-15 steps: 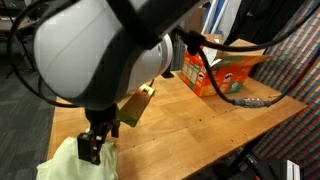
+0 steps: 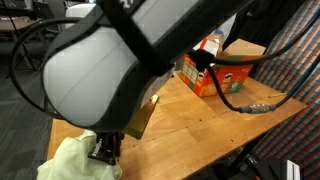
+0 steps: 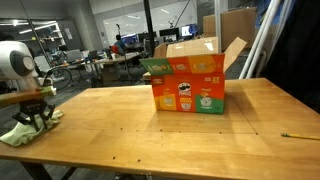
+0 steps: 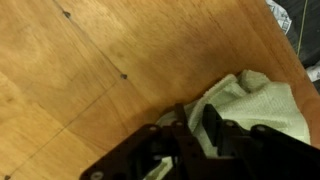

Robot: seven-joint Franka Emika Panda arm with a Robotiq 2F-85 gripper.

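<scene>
A pale greenish-white cloth [image 2: 68,160] lies crumpled at the table's near left corner in exterior view 1. In exterior view 2 the same cloth [image 3: 18,134] sits by the left edge, partly behind the gripper [image 3: 42,120]. My gripper [image 2: 106,156] points down at the cloth's side, its tips low against it. From the wrist, the cloth [image 4: 262,100] bunches up around the dark gripper, and a raised fold shows between its fingers, which stand a little apart. Whether they pinch that fold is not clear.
An open red, orange and green cardboard box [image 3: 190,88] stands farther along the table. A pencil [image 3: 300,136] lies near the right side in exterior view 2. Bare wooden tabletop [image 3: 110,120] stretches between cloth and box.
The gripper has lowered into the cloth, and its fingers, wider apart a second ago, are closer together now. The cloth beside them has bunched up slightly.
</scene>
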